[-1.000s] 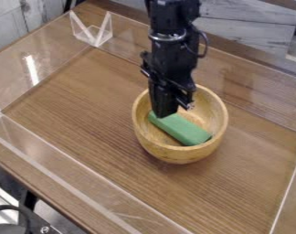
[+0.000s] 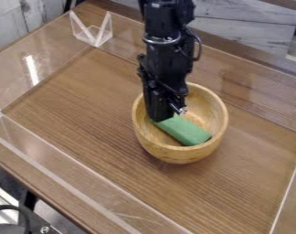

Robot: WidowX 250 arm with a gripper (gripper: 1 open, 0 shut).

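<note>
A pale wooden bowl (image 2: 152,145) stands on the wooden table, holding a green rectangular block (image 2: 186,130) in its front right part. My black gripper (image 2: 163,111) reaches down over the bowl's left back side, its tip low by the block's back left end. It looks shut; whether anything is between its fingertips is too small to tell.
The wooden table (image 2: 78,119) is clear to the left and front of the bowl. A clear plastic object (image 2: 93,29) stands at the back left. Raised edges border the table at the back and sides, and a dark cable lies at the front left corner.
My gripper has moved down and slightly left, lower into the bowl near the block's back end. The bowl and block look nearly unchanged.
</note>
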